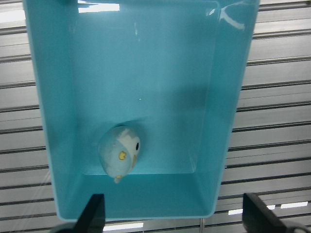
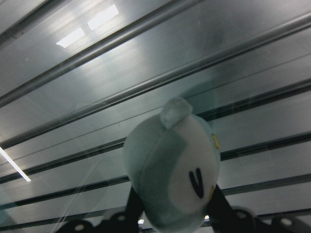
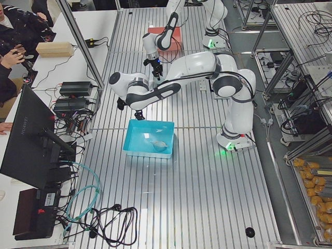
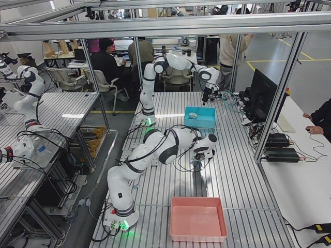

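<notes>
The blue tray [image 3: 136, 150] [image 1: 146, 58] contains a pale teal-and-white plush toy [image 3: 158, 146] [image 1: 119, 150] with yellow details, lying near one end. My left gripper [image 3: 129, 111] hangs just above and beside the tray, fingers wide apart and empty. My right gripper [image 3: 153, 67] [image 4: 201, 158] is shut on a second teal-and-white plush toy [image 2: 170, 165], which is held above the bare slatted table and hides most of the fingertips in the right wrist view.
A red tray [image 4: 198, 235] sits empty at the right arm's end of the table. Cables [image 3: 114, 233] lie at the near left corner, beside a monitor [image 3: 36, 140]. Bare table separates the two trays.
</notes>
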